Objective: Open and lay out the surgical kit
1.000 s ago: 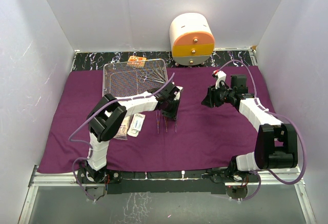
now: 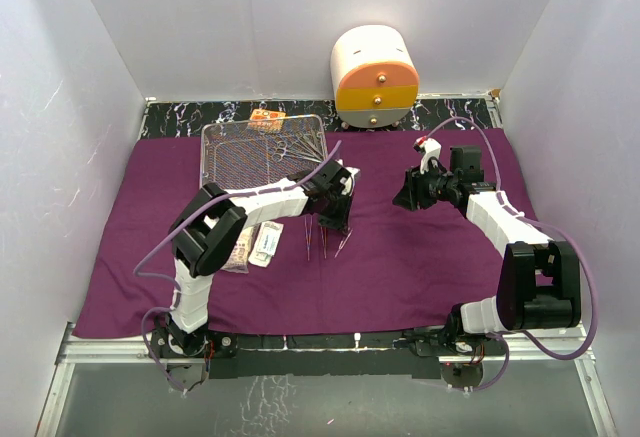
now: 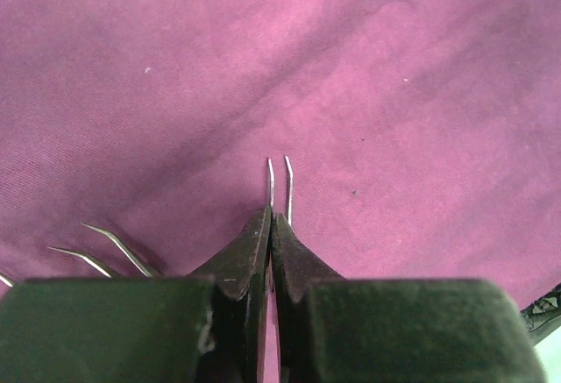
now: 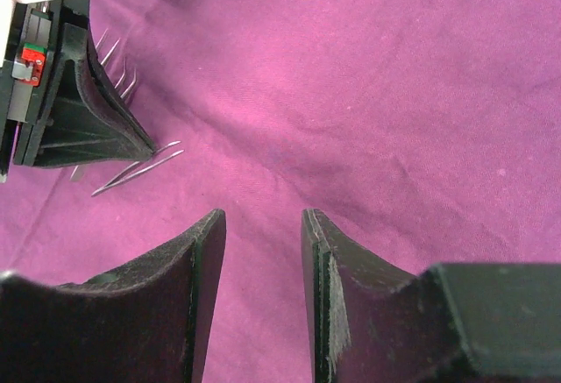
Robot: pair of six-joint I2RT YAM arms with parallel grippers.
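Thin steel tweezers (image 3: 289,181) lie on the purple cloth (image 2: 390,277) right under my left gripper (image 2: 336,225), whose shut fingertips touch down at them; whether anything is between them cannot be told. More slim instruments (image 3: 123,247) lie beside them, at the lower left of the left wrist view. The mesh tray (image 2: 230,152) at the back holds scissor-like instruments (image 2: 298,147). My right gripper (image 2: 405,199) hangs over the cloth at the right, open with nothing between its fingers, as the right wrist view shows.
White packets (image 2: 266,244) and a bag (image 2: 238,255) lie left of the laid-out instruments. An orange packet (image 2: 266,117) and a small drawer cabinet (image 2: 374,79) stand at the back. The cloth is clear at front and centre right.
The tweezers under my left gripper have swung from nearly straight to slanting, and that gripper has shifted very slightly. The right arm has not visibly moved.
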